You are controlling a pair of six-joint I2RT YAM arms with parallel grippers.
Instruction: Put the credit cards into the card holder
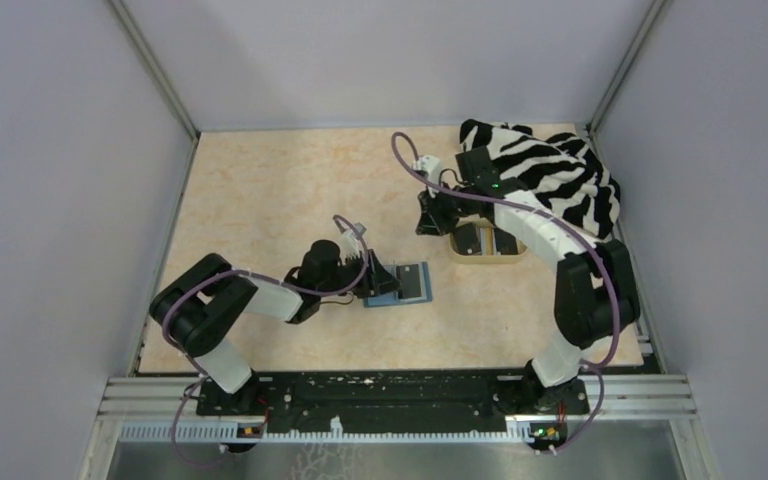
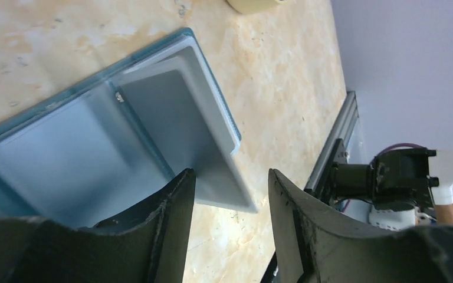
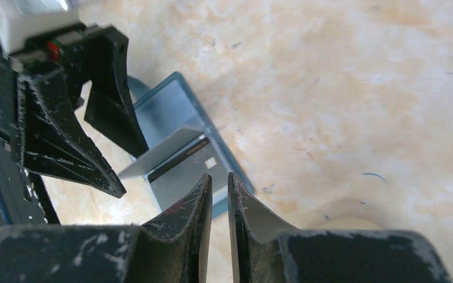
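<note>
The blue-edged card holder [image 1: 426, 270] lies spread on the table with two sections. In the right wrist view, a dark grey card [image 3: 180, 180] with a black stripe lies in one section. A thin clear flap [image 2: 203, 109] stands raised along the holder. Its edge lies between the parted fingers of my left gripper, which is open and not closed on it. Up and to the right of the holder, my right gripper is slightly open, with a narrow empty gap. Dark cards [image 1: 468, 239] lie in a tan basket [image 1: 488, 259].
A zebra-striped cloth [image 1: 590, 205] lies at the back right. The basket is to the right of the holder, partly under the right arm. Bare table [image 1: 280, 180] extends across the back left and around the front.
</note>
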